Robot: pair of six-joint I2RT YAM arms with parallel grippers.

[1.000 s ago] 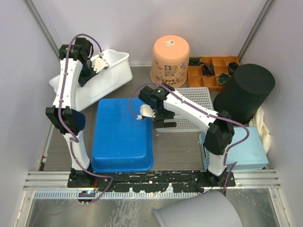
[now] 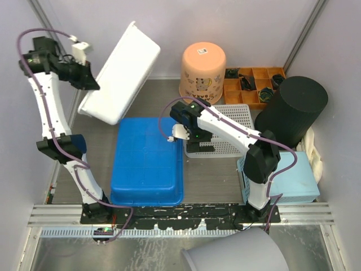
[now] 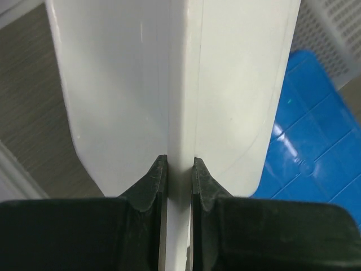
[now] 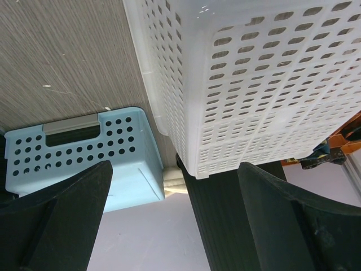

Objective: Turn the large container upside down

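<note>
A large white container (image 2: 127,73) hangs steeply tilted at the back left in the top view, above the floor and clear of the blue bin. My left gripper (image 2: 93,83) is on its left side. In the left wrist view, the dark fingers (image 3: 145,195) close on the container's pale edge (image 3: 183,73), one on each side, with white walls spreading out beyond. My right gripper stands open, its fingers wide apart and nothing between them. It is over the white perforated basket (image 4: 271,90).
An upturned blue bin (image 2: 148,161) lies right below the white container. An orange bin (image 2: 203,68), an orange divided tray (image 2: 262,73), a black bin (image 2: 290,107) and a light blue basket (image 2: 293,175) fill the back and right. Walls stand close on three sides.
My left arm has lifted the white container and swung it from a shallow slant to a steep one. The left gripper has moved outward to the left. The right arm has barely shifted.
</note>
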